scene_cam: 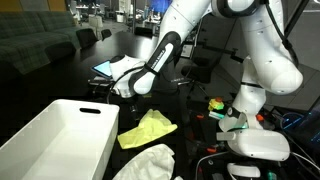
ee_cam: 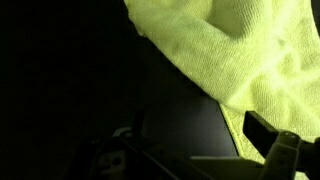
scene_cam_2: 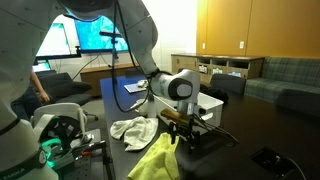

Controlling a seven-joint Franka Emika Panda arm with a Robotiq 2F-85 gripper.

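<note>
A crumpled yellow cloth (scene_cam: 147, 128) lies on the dark table, in front of my gripper (scene_cam: 132, 106). In the wrist view the yellow cloth (ee_cam: 230, 60) fills the upper right, with one edge running down to the right-hand finger (ee_cam: 268, 135). My gripper is open and points down, its fingers spread, with bare dark table showing between them. From the other side, the gripper (scene_cam_2: 187, 133) appears just behind the yellow cloth (scene_cam_2: 157, 157), low over the table. Whether the fingertips touch the cloth or the table I cannot tell.
Beside the yellow cloth lies a white cloth (scene_cam: 150, 162). A large white bin (scene_cam: 62, 135) stands left of it in exterior view 1, close to the arm. In exterior view 1, a tablet is on the dark table behind the gripper.
</note>
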